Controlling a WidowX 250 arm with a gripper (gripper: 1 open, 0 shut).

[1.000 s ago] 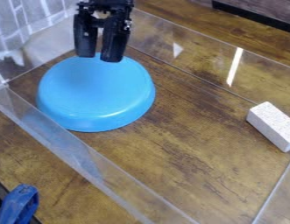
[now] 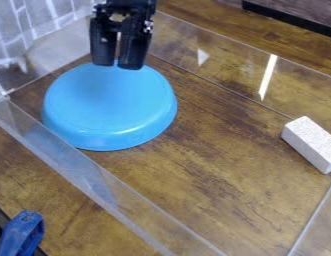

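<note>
My black gripper (image 2: 118,48) hangs at the top of the camera view, above the back part of a round blue plastic disc (image 2: 109,110) on the wooden floor. Its two fingers point down with a narrow space between them; whether anything is between them or how far open it is, I cannot tell.
A white speckled block (image 2: 312,144) lies at the right. A blue object (image 2: 21,235) sits at the lower left outside a clear plastic wall. Clear walls border the wooden area (image 2: 208,170), which is mostly bare in the middle and right. A whitish crumpled surface is at the upper left.
My gripper has shifted very slightly over the last second, staying above the blue disc. The disc and block look unmoved.
</note>
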